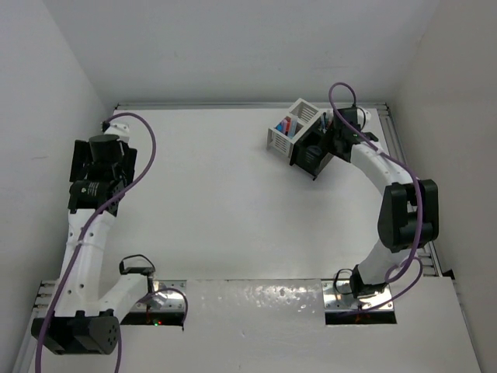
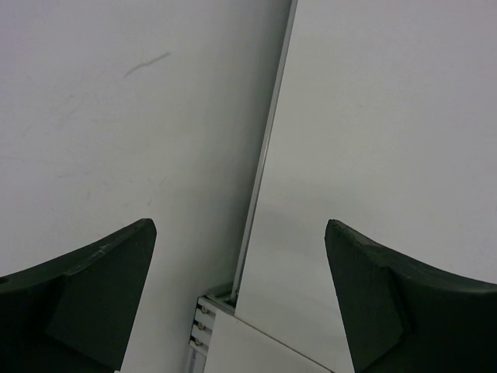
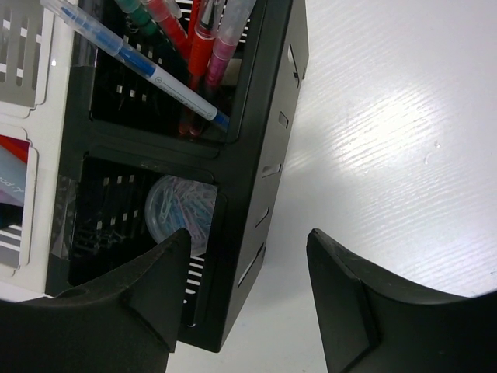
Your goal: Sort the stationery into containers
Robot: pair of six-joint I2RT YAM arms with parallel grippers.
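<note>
A black container [image 3: 260, 179] stands beside a white container [image 1: 279, 142] at the back right. In the right wrist view, its upper compartment holds green, red and pink pens [image 3: 202, 54]. A blue-and-white pen [image 3: 144, 66] lies slanted across that compartment, its upper end reaching over toward the white container's wall. A round clear tub of paper clips [image 3: 185, 210] sits in the lower compartment. My right gripper is open over the black container's outer edge, nothing between its fingers. Far to the left, my left gripper is open and empty.
Red and blue items [image 1: 288, 125] stand in the white container. The middle of the white table [image 1: 210, 202] is bare. Walls border the table at the left, right and back; the left arm is close to the left wall.
</note>
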